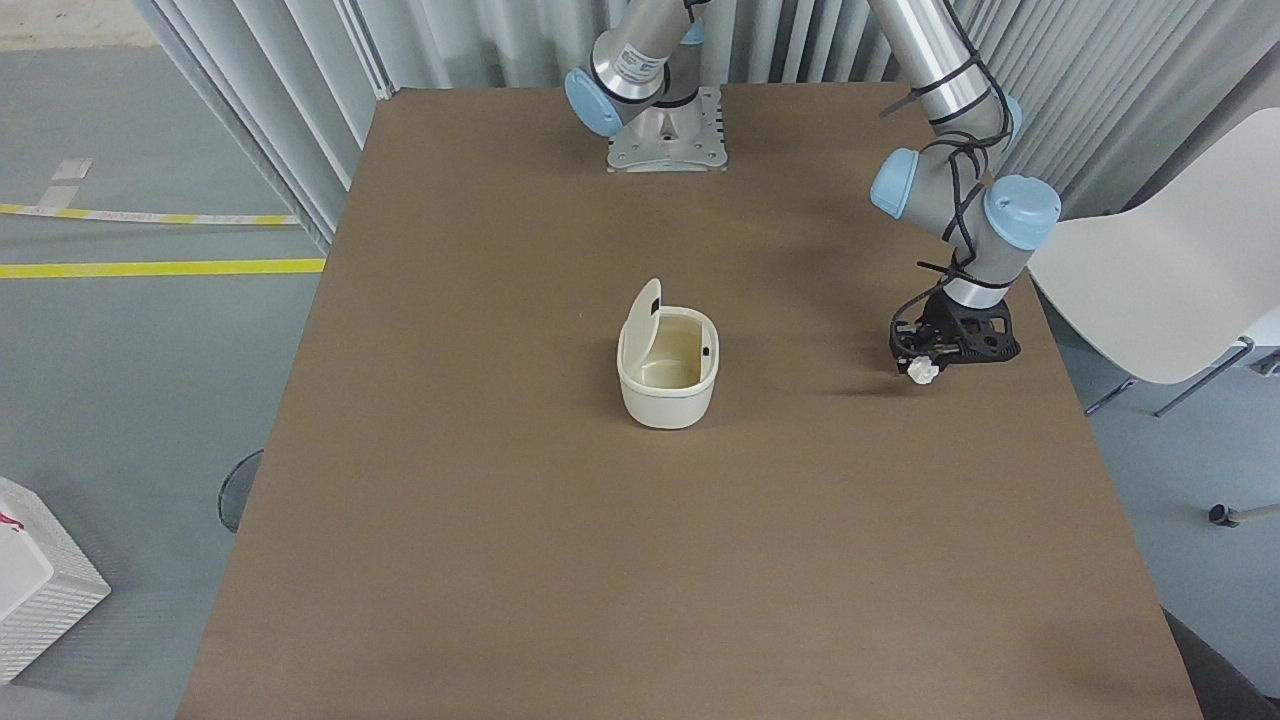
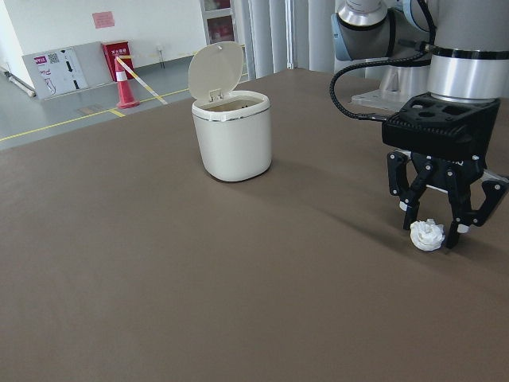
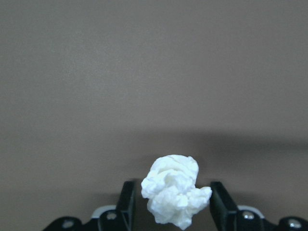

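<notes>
A crumpled white paper ball [image 2: 426,235] rests on the brown table near its right edge. My black gripper [image 2: 430,228] is low over it, one finger on either side, as the wrist view shows at the bottom; whether the fingers press on the paper [image 3: 173,192] is unclear. Toward the table's middle stands a small white bin [image 1: 666,396] with its lid [image 2: 215,68] raised and its inside visible.
The table [image 1: 648,552] is bare around the bin, with much free room in front and to the left. My own arm's base [image 1: 666,150] stands at the back edge. A white chair [image 1: 1164,264] is beyond the right edge.
</notes>
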